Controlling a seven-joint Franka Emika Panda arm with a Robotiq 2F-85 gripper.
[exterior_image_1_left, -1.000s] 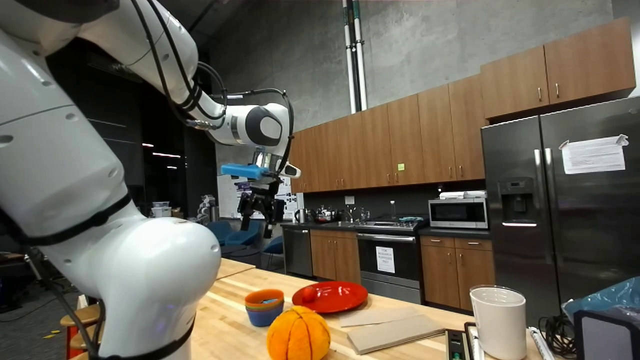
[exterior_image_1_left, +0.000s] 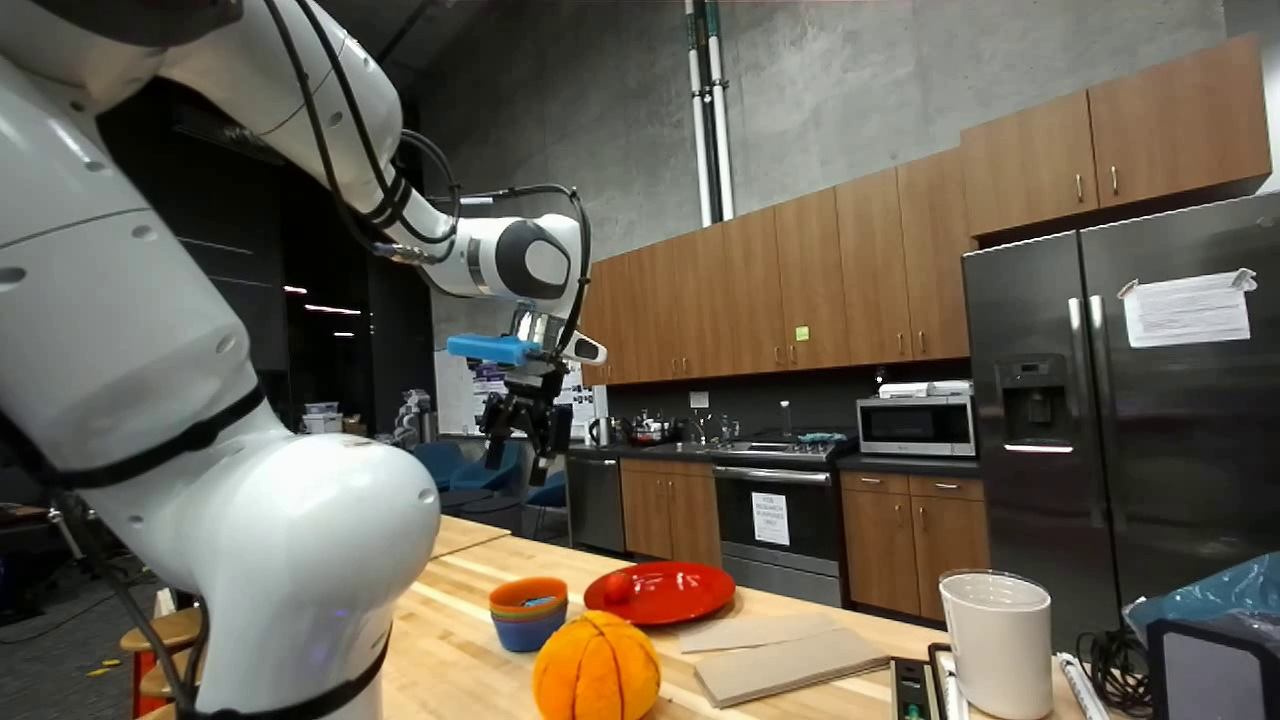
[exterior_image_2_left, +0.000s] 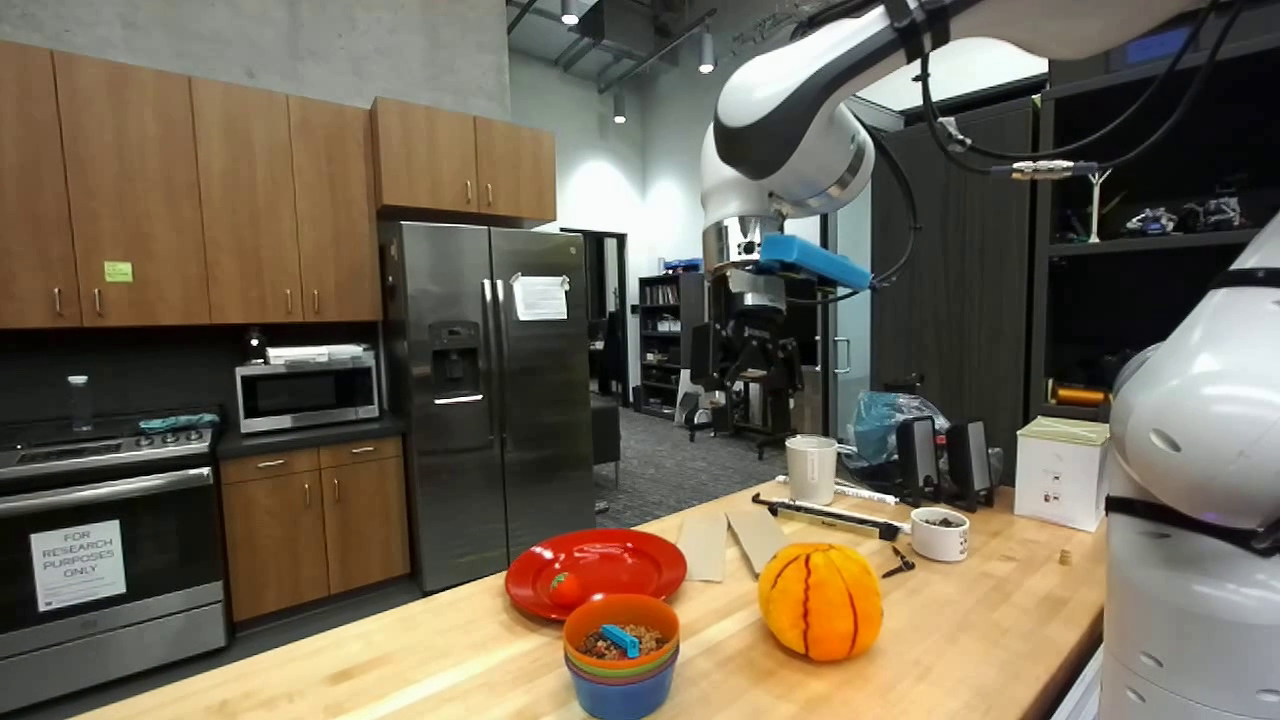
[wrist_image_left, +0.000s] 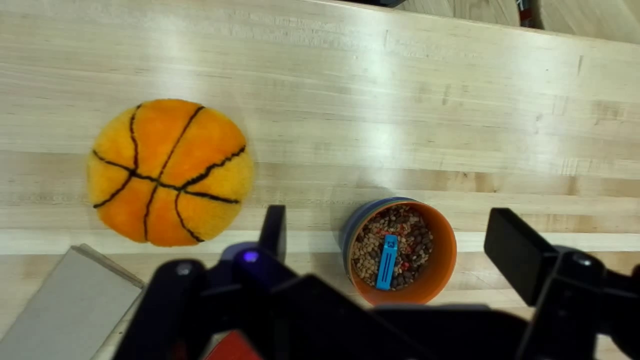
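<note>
My gripper hangs open, high over the wooden table, its two black fingers spread wide with nothing between them. In the wrist view, a stack of bowls (wrist_image_left: 439, 255), orange on top and blue at the bottom, appears in the gap between the fingers but far below them. Inside the top bowl, a small blue object (wrist_image_left: 387, 262) rests on a bed of brown and red bits. A plush orange basketball (exterior_image_2_left: 821, 602) sits beside the stack. Behind them is a red plate (exterior_image_2_left: 631, 560) carrying a small red item (exterior_image_2_left: 565, 588) that resembles a strawberry or tomato.
Flat grey-brown boards (exterior_image_1_left: 792, 667) lie near the plate. A white mug (exterior_image_1_left: 998, 648), a small white bowl (exterior_image_2_left: 939, 535), a white box (exterior_image_2_left: 1062, 472) and black speakers (exterior_image_2_left: 969, 462) stand at one end. Bare tabletop (wrist_image_left: 480, 120) stretches beside the bowls and ball.
The arm and gripper have shifted very slightly right and down in exterior view 1. Everything on the table has stayed in place.
</note>
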